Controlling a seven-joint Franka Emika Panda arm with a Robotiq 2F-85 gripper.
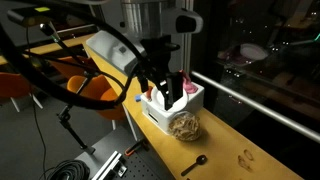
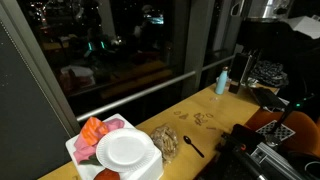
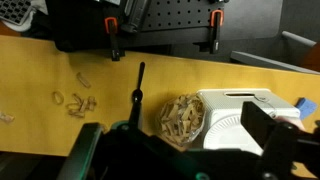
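Observation:
My gripper stands open in the wrist view, its dark fingers spread wide with nothing held between them. A brown, woven-looking round thing shows between and beyond the fingers, on the table; I cannot tell how far below it is. A dark spoon lies beside it. A white bin is partly hidden by the right finger. In exterior view 2 a white plate rests on the bin, next to orange cloth and pink cloth.
Small loose pieces are scattered on the wooden table. A light blue bottle stands at its far end in exterior view 2. Windows run along the back edge, and orange chairs are off to one side. Much of the table beyond the spoon is clear.

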